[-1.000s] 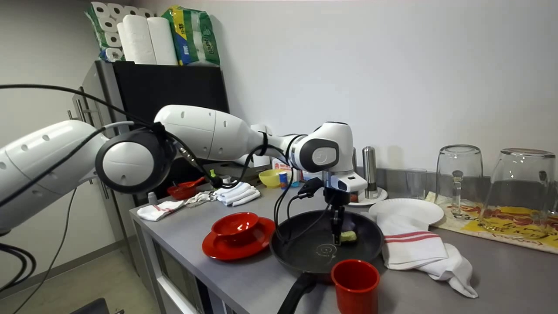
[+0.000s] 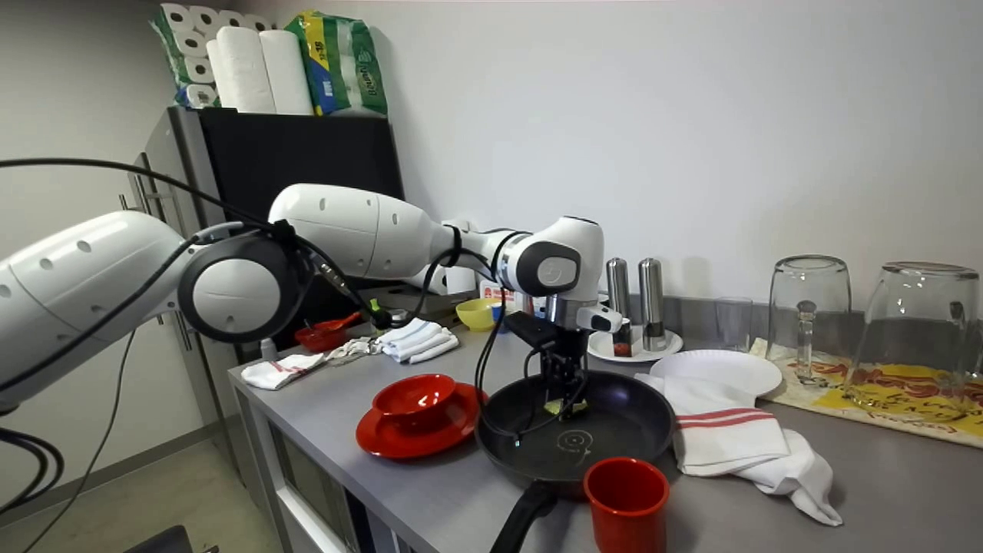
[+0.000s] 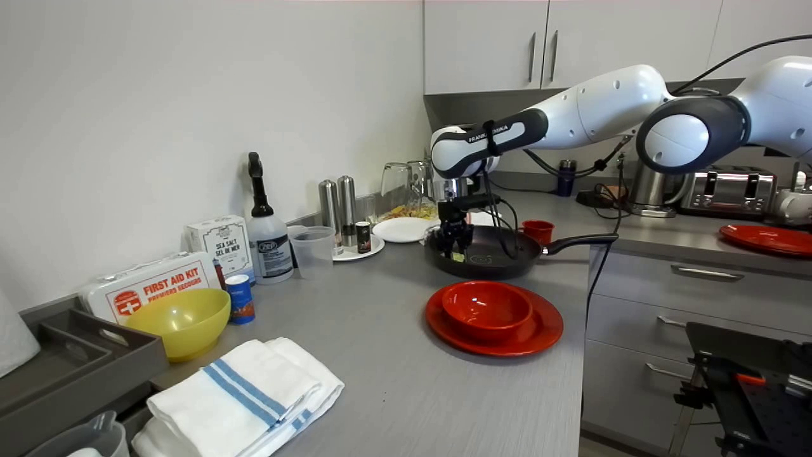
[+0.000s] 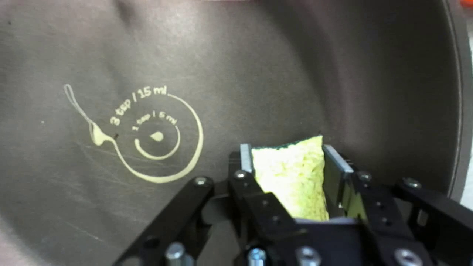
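Note:
A yellow sponge with a dark green edge [image 4: 290, 177] is pinched between the flat fingertips of my gripper, down inside a black frying pan [image 4: 266, 66]. In exterior view 1 the gripper [image 2: 564, 392] stands in the far part of the pan [image 2: 627, 433], and only a bit of the sponge [image 2: 555, 406] shows beneath it. From exterior view 2 the sponge [image 3: 458, 258] appears low in the pan, near the side away from the handle. Whether it presses on the pan floor is hard to tell.
A red cup [image 2: 627, 507] stands close by the pan handle [image 2: 522, 521]. Left of the pan sits a red bowl [image 2: 415, 396] on a red plate [image 2: 378, 438]. To its right lies a white towel [image 2: 728, 428]. Open counter [image 3: 365, 327] extends beside the red plate.
Within the pan, my gripper and the sponge have moved left in exterior view 1. The wrist has turned, and the cables hang differently. The pan stands where it was.

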